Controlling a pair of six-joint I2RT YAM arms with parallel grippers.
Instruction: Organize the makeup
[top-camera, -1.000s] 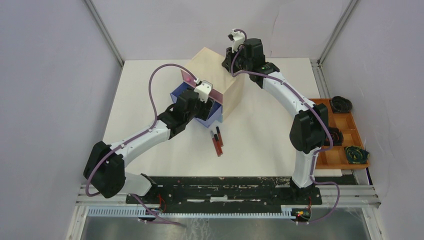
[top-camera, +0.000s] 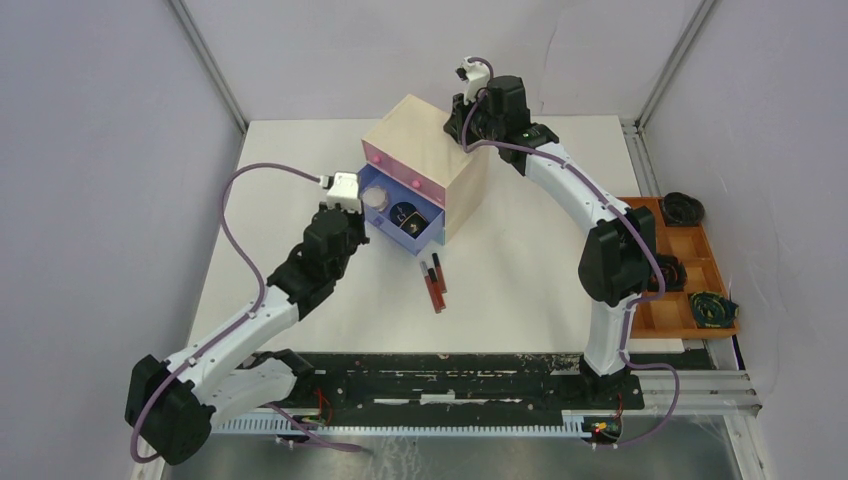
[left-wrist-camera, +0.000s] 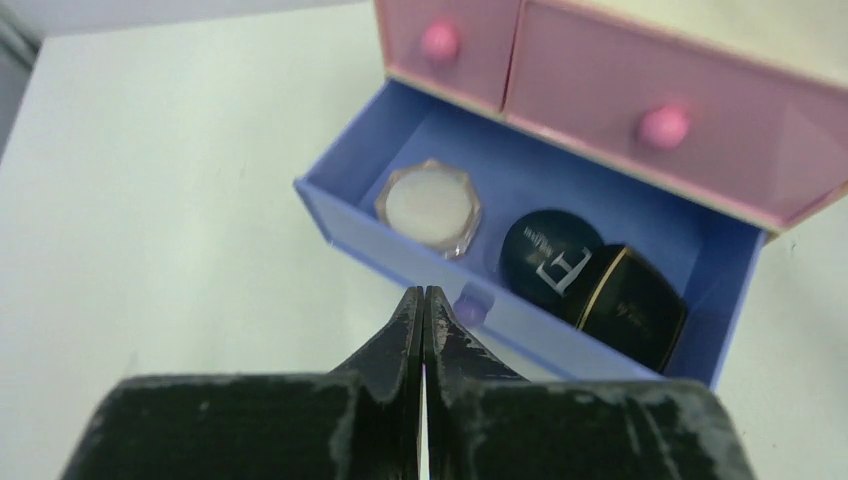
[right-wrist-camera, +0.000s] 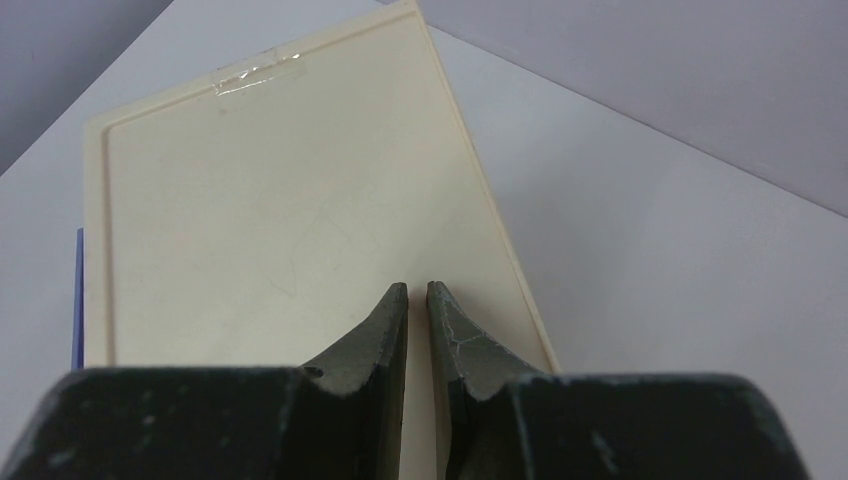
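A blue drawer (left-wrist-camera: 700, 245) stands pulled out of the pink-fronted box (top-camera: 405, 178). Inside it lie a pale many-sided compact (left-wrist-camera: 428, 205), a black round compact (left-wrist-camera: 545, 255) and a black case with a gold edge (left-wrist-camera: 635, 310), which leans against the round one. My left gripper is shut in front of the drawer's knob (left-wrist-camera: 471, 308), with nothing visible between its fingers. Over the box's cream top (right-wrist-camera: 280, 200) my right gripper is slightly open, a narrow empty gap between its tips. On the table lie red-and-black makeup sticks (top-camera: 434, 290).
An orange compartment tray (top-camera: 655, 318) with dark coiled items sits at the right table edge. The white table is clear to the left of the box and between the box and the tray.
My left arm has drawn back from over the drawer to the left, uncovering the compacts inside. The right arm and the loose sticks look unmoved.
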